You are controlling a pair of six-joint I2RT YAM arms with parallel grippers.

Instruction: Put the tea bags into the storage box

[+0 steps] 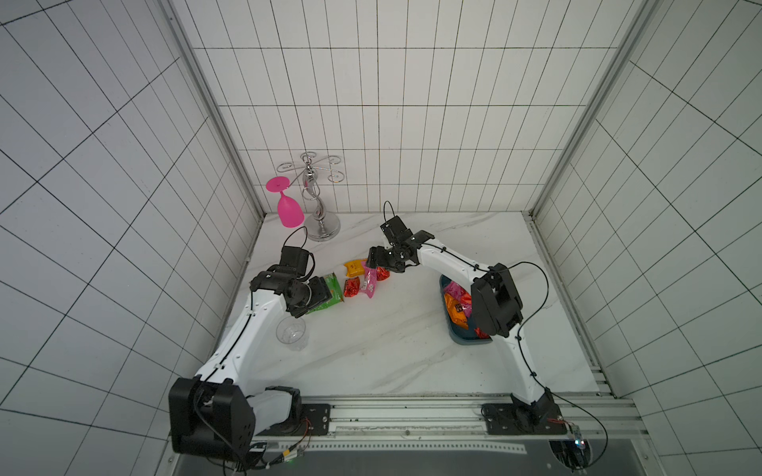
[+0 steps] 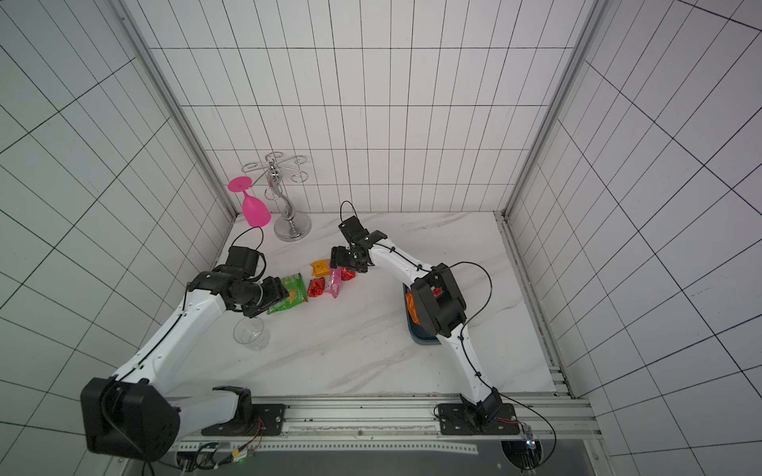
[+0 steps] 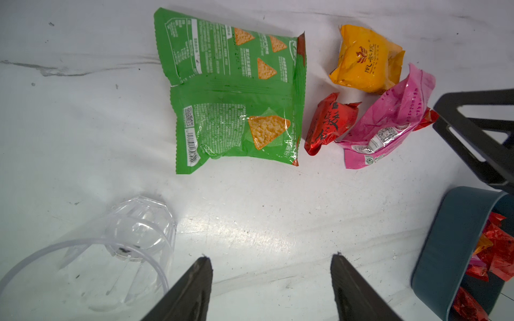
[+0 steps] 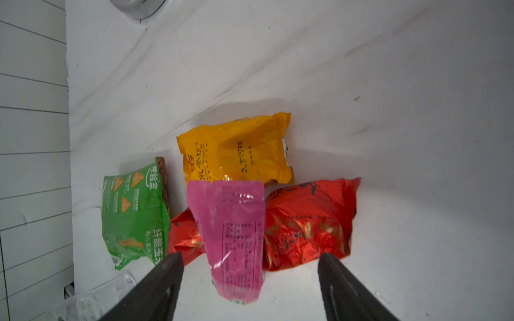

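Note:
Several wrapped tea bags lie close together on the table: a yellow packet (image 4: 235, 149), a pink packet (image 4: 233, 240), one red packet (image 4: 316, 222) right of the pink and another red packet (image 3: 329, 122) left of it. The dark teal storage box (image 3: 455, 235), on the right, holds several red, pink and orange packets. My right gripper is open above the group, with the pink packet showing between its fingertips and apart from them. To the left, my left gripper has its fingers apart over bare table, holding nothing.
A green snack bag (image 3: 235, 96) lies left of the tea bags, and a clear cup (image 3: 133, 240) stands upright in front of it. At the back left stands a metal rack (image 1: 321, 226) with a pink goblet (image 1: 289, 211). The front middle table is free.

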